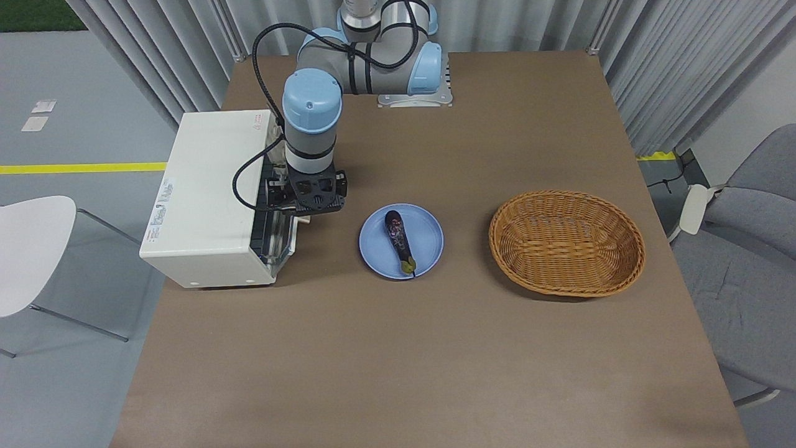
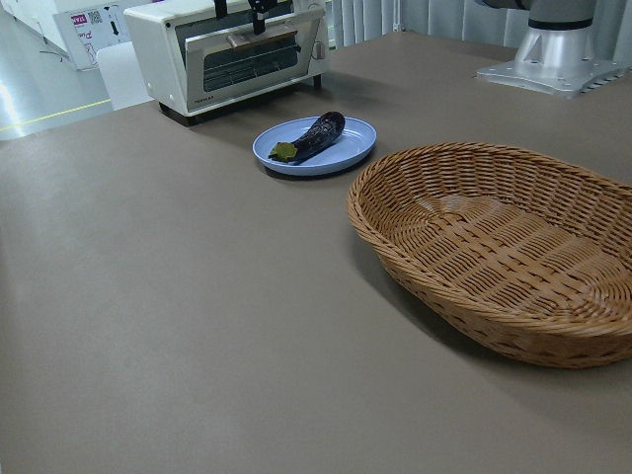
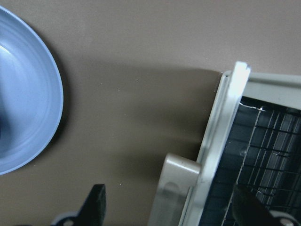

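My gripper hangs over the white toaster oven's opened front, its two black fingers apart at the bottom of the wrist view. The oven (image 1: 201, 194) stands on the left of the table; its glass door with handle (image 3: 178, 174) is partly down, with a wire rack (image 3: 268, 160) inside. A dark eggplant (image 1: 398, 239) with a green stem end lies on a blue plate (image 2: 346, 148) beside the oven; in the wrist view the plate is at the left edge. The oven door's handle shows between the fingers.
A round wicker basket (image 1: 567, 242) sits right of the plate. The table's front area (image 1: 433, 358) is clear. Chairs stand off both sides of the table.
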